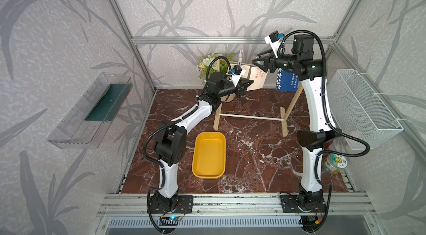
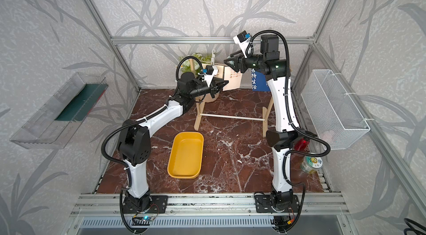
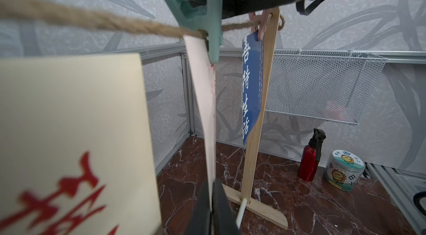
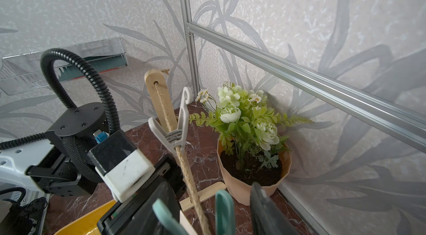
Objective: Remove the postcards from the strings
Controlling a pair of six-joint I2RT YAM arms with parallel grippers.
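Note:
A twine string runs across a wooden stand. In the left wrist view, a cream postcard with red writing is close up. Beyond it a second pale postcard hangs edge-on from a teal clip, its lower edge between the fingers of my left gripper; the gap is narrow and the grip unclear. A blue postcard hangs by a pink clip at the right end. Above the string, my right gripper stands part open, the teal clip's handles between its fingers. A white clip sits further along.
A yellow tray lies empty at the front left. Behind the stand's left side is a potted plant. A white mesh basket hangs at right, with a tin below. The middle front of the table is bare.

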